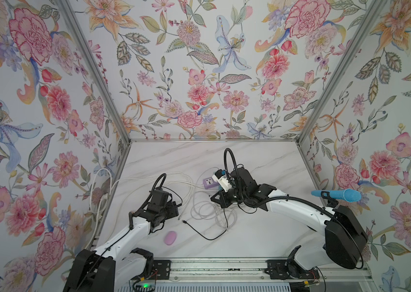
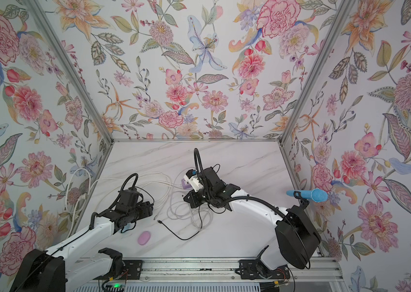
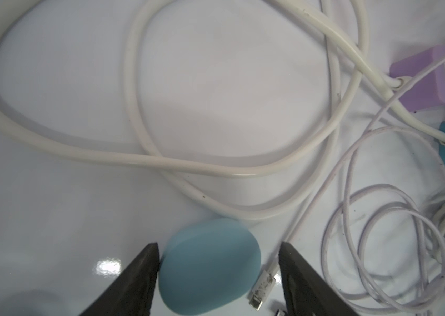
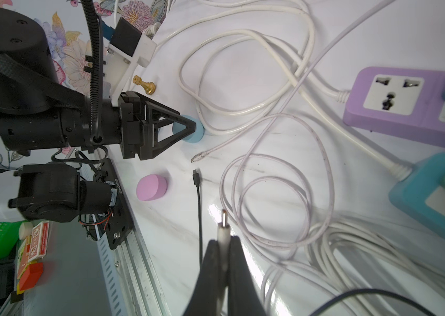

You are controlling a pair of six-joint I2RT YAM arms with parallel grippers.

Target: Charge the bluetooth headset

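Note:
The headset case is likely the rounded light-blue object (image 3: 209, 268) on the white table. My left gripper stands open around it, its left finger close against the blue side and a gap showing at the right finger. The right wrist view also shows the blue case (image 4: 195, 130) between the left fingertips. A white cable's metal plug (image 3: 261, 288) lies just right of the case. My right gripper is shut over the table, with a thin pale plug (image 4: 224, 227) with a metallic tip showing between its fingers. What the plug connects to is hidden.
A black cable plug (image 4: 196, 177), a pink rounded object (image 4: 151, 187) and a small brass piece (image 4: 144, 84) lie nearby. Purple (image 4: 359, 108) and blue (image 4: 406, 189) power blocks stand farther right. White cables coil across the middle; the front right table is fairly clear.

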